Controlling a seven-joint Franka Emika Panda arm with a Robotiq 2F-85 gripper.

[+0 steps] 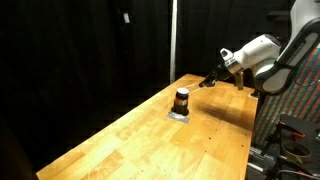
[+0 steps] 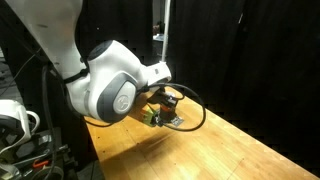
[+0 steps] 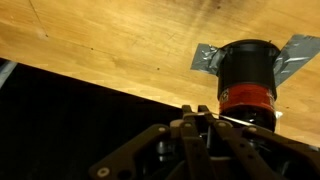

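A black cylinder (image 3: 248, 65) with a red band is taped to the wooden table; in exterior view 1 the same dark cylinder (image 1: 181, 103) stands upright near the table's middle. My gripper is shut on a thin white stick (image 3: 236, 120), which juts out sideways toward the cylinder's red end. In exterior view 1, the gripper (image 1: 209, 80) is to the right of the cylinder and above the table, tilted. Whether the stick touches the cylinder, I cannot tell. Exterior view 2 has the arm covering most of the gripper.
Grey tape (image 3: 297, 58) holds the cylinder's base. Bare wooden table (image 1: 120, 145) stretches to the left and front. A black curtain (image 1: 80, 70) hangs behind the table, and a pale vertical pole (image 1: 173, 40) rises at the back.
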